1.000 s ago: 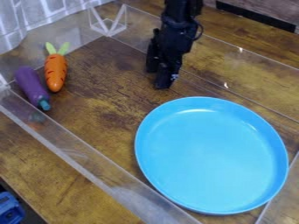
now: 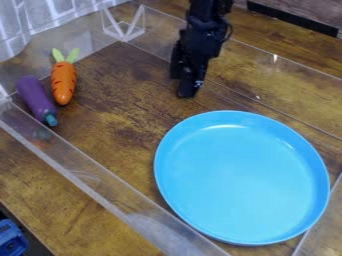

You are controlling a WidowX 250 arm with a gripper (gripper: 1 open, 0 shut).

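Observation:
A black gripper [image 2: 187,78] reaches down from the top centre onto the wooden surface, behind a blue plate [image 2: 241,178] that lies at the lower right. Its fingertips are dark and hard to make out, so whether they are open or shut is unclear. An orange toy carrot [image 2: 63,80] and a purple toy eggplant [image 2: 35,98] lie at the left, well apart from the gripper.
Clear plastic walls [image 2: 94,170] border the wooden area [image 2: 114,130]. A blue object [image 2: 10,240] sits at the lower left corner, outside the wall. The middle of the wood, left of the plate, is bare.
The gripper shows at most a very slight shift over the last second. The plate and the toys are unmoved.

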